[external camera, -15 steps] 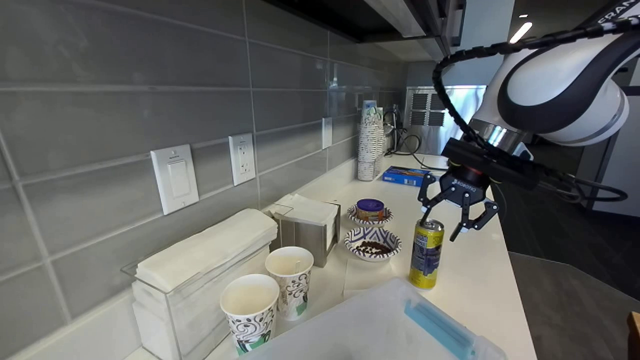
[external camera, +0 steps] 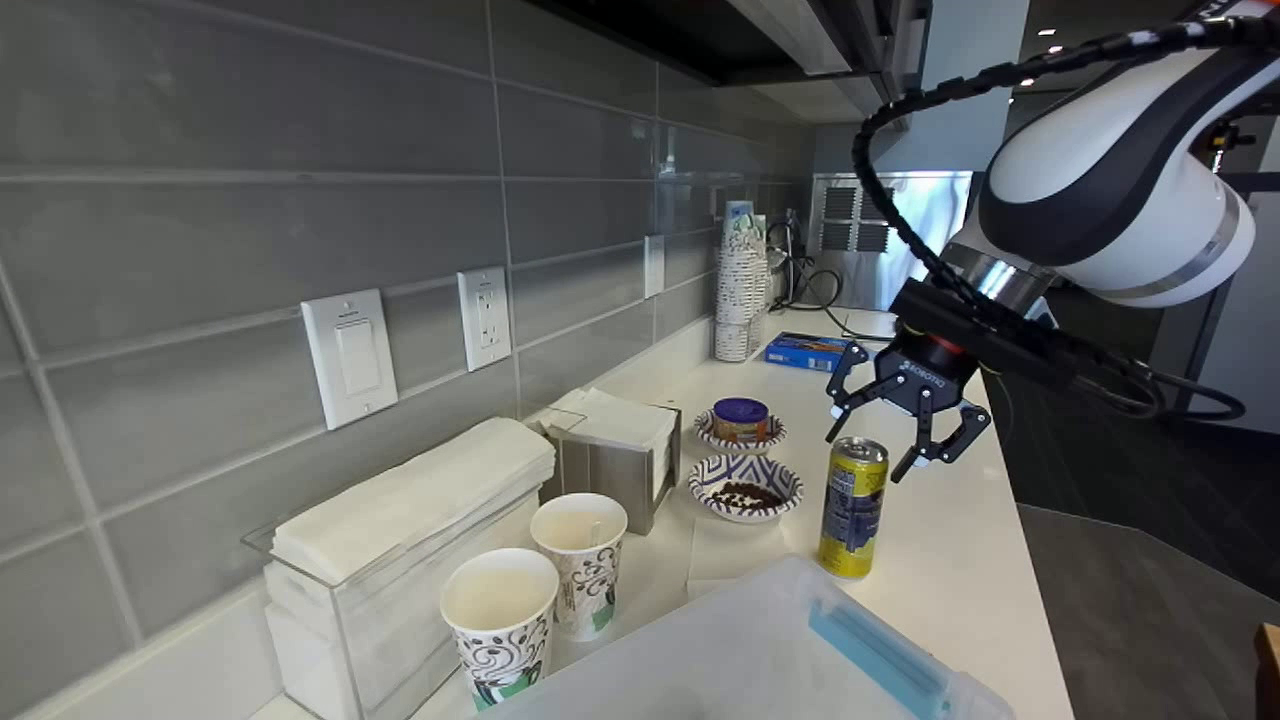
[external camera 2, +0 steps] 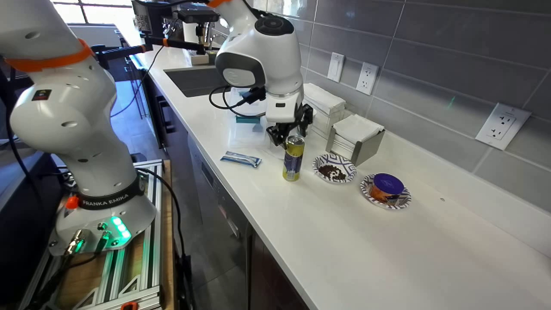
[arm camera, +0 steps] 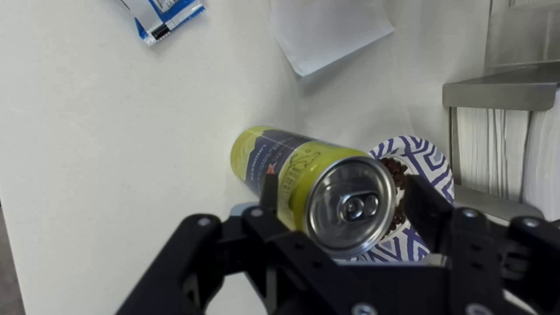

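Note:
A yellow and dark blue can (external camera: 852,518) stands upright on the counter, its silver top facing up. My gripper (external camera: 864,457) is tilted just above and behind it in exterior view 1, its fingers parted. In the wrist view the can's lid (arm camera: 350,204) shows between the two dark fingertips of my gripper, with a gap to the right fingertip; the left one overlaps the can's side in the picture, and contact cannot be told. Exterior view 2 shows the can (external camera 2: 292,164) in front of the gripper, partly covering it.
Beside the can sits a patterned bowl (external camera 2: 346,164) with dark bits. Another bowl holds a purple-lidded tub (external camera 2: 387,186). Napkin holders (external camera: 654,482), paper cups (external camera: 498,612) and a translucent bin (external camera: 720,660) stand nearby. A blue-white packet (external camera 2: 241,158) lies near the counter edge. Much counter is clear.
Seen in exterior view 1, my gripper has shifted slightly left, so its fingertips now lie on either side of the can's top in the picture. The can has not moved.

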